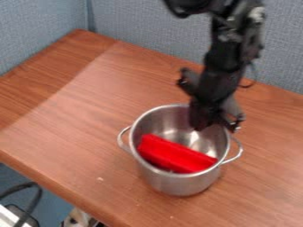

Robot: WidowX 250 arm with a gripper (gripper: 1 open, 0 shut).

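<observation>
A steel pot [178, 182] with two side handles stands on the wooden table, holding a red object [175, 152] that lies across its bottom. My black gripper [213, 118] is over the pot's back right rim, pointing down; its fingertips are dark and partly blurred, and I see nothing held between them. It is shut.
Bare wooden table [83, 97] fills the left and right of the pot. Grey padded walls stand behind. Black cables [27, 191] lie off the table's front left edge.
</observation>
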